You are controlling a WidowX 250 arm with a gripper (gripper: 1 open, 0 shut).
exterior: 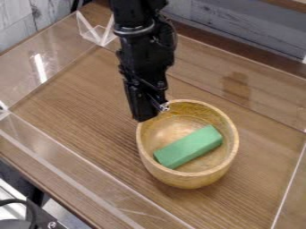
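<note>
A beige bowl (191, 174) sits on the wooden table, holding a green block (189, 146) lying diagonally inside it. My black gripper (150, 114) hangs just above and behind the bowl's back-left rim, pointing down; whether its fingers are apart or together is hard to make out.
Open wooden table (72, 134) lies to the left and behind the bowl. A clear plastic piece (96, 27) stands at the back left. A white wall edges the back right, and cables show at the lower left.
</note>
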